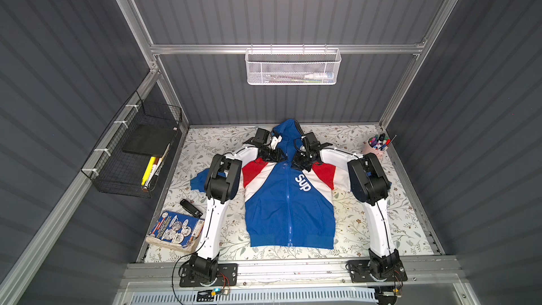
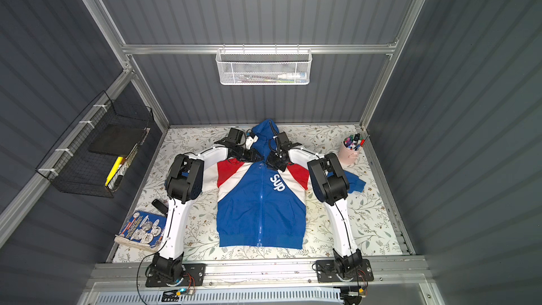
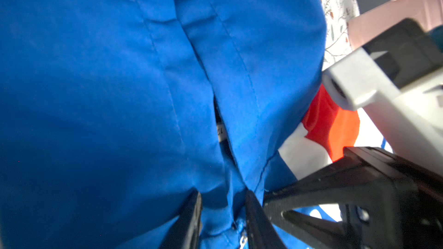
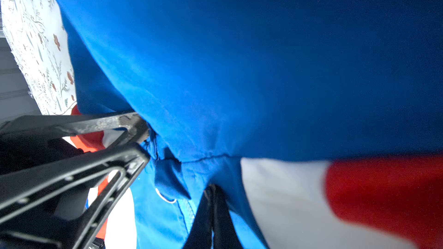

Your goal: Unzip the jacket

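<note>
A blue jacket (image 1: 268, 214) with red and white shoulders lies spread on the table, its hood toward the back. Its zip (image 1: 289, 209) runs down the middle as a straight closed line. At the collar, my left gripper stands part open, with blue cloth and the top of the zip showing between and just beyond its fingers. A small metal pull (image 3: 243, 239) glints beside its right finger. My right gripper is shut at the collar's other side, its fingertips against the blue cloth; whether a thin fold is pinched cannot be seen.
A pink cup of pens (image 1: 375, 148) stands at the back right. On the left lie a boxed book (image 1: 176, 230) and a black object (image 1: 190, 208). A black wire basket (image 1: 135, 152) hangs on the left wall, a white one (image 1: 293, 67) at the back.
</note>
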